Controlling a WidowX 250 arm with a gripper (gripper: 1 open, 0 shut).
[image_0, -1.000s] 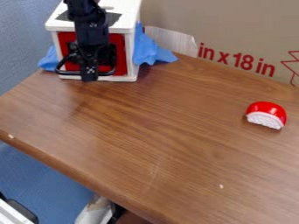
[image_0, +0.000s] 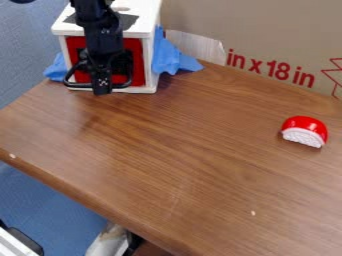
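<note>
My black gripper (image_0: 102, 80) hangs low at the top left, in front of the red front (image_0: 134, 56) of a white box-like appliance (image_0: 144, 20) with a dark panel on top. Cables loop around the gripper, and its fingers are too dark and small to tell whether they are open or shut. A red rounded piece (image_0: 305, 125) with a white ribbed face lies by itself on the right of the wooden table (image_0: 174, 170).
A blue cloth (image_0: 179, 60) lies around the appliance's base. A cardboard panel (image_0: 267, 30) with red printing stands along the back. The middle and front of the table are clear, with the table's edge running diagonally at the lower left.
</note>
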